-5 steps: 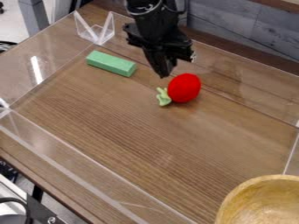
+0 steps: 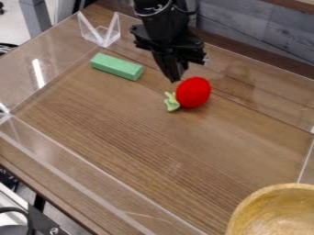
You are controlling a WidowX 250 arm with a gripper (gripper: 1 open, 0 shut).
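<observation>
My black gripper (image 2: 174, 69) hangs at the top centre of the camera view, shut, with nothing visible between its fingers. Just below and to its right, a red rounded object (image 2: 194, 91) lies on the wooden table, with a small pale green piece (image 2: 173, 103) at its lower left. A mint-green block (image 2: 117, 65) lies to the left of the gripper.
A clear plastic object (image 2: 99, 27) stands at the upper left. A yellow bowl (image 2: 280, 213) sits at the lower right. The middle and lower left of the wooden table (image 2: 123, 156) are bare. Cables lie off the left edge.
My gripper has shifted very slightly to the right. The objects on the table have not moved.
</observation>
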